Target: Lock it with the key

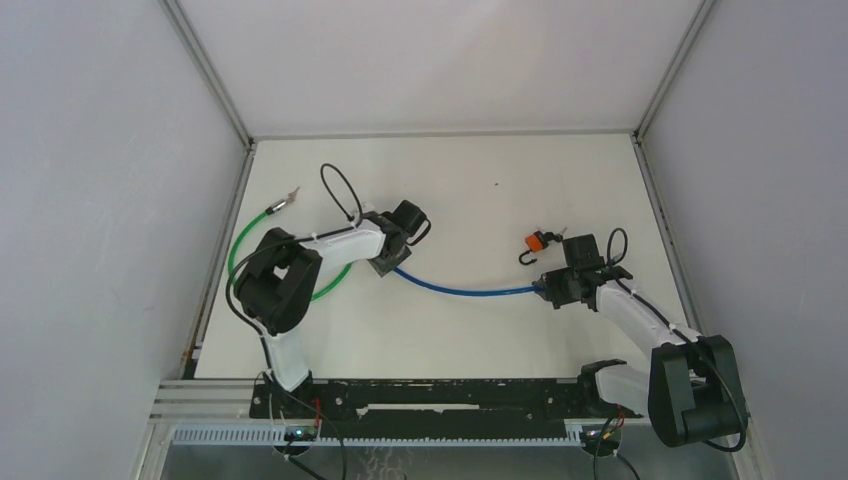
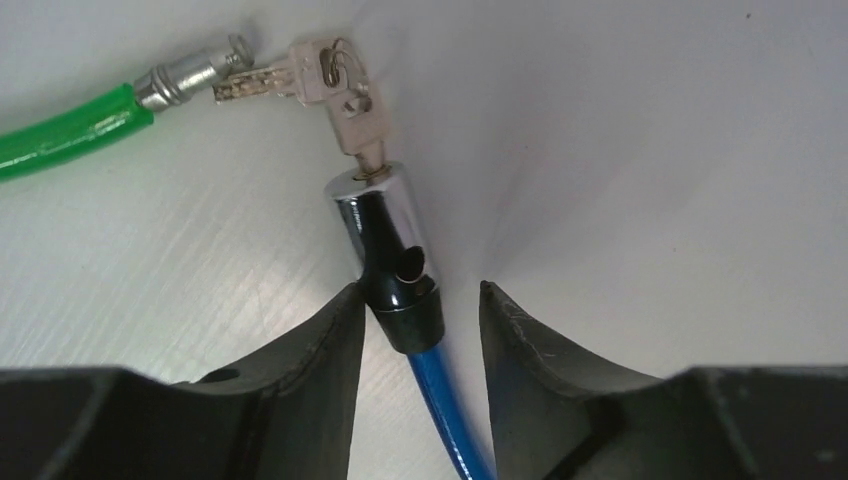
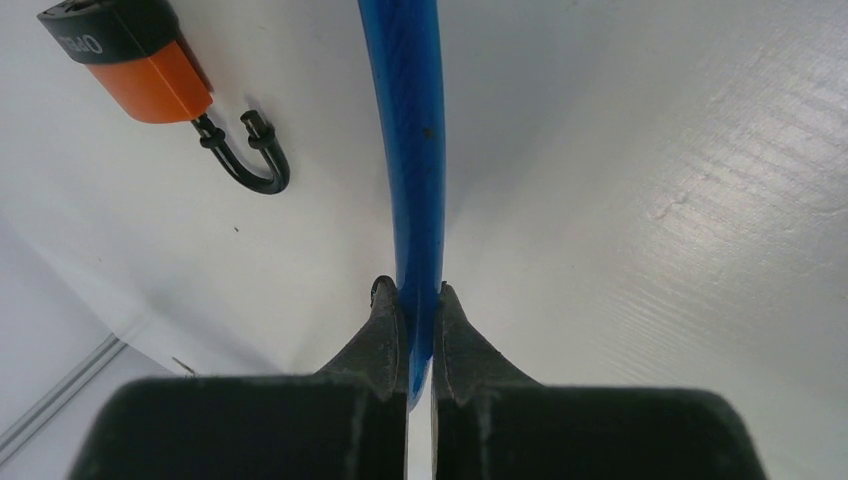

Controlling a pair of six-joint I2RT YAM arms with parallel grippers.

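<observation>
In the left wrist view, the blue cable (image 2: 440,410) ends in a metal lock cylinder (image 2: 395,250), a key (image 2: 355,125) standing in its top and a second key (image 2: 255,85) on the same ring. My left gripper is part open around the cylinder's lower end. My right gripper is shut on the blue cable, seen running up the right wrist view. The green cable (image 2: 70,135) ends in a metal tip beside the keys.
An orange-and-black padlock (image 1: 535,242) with a bent black shackle lies behind my right gripper. The back of the white board (image 1: 470,180) is clear.
</observation>
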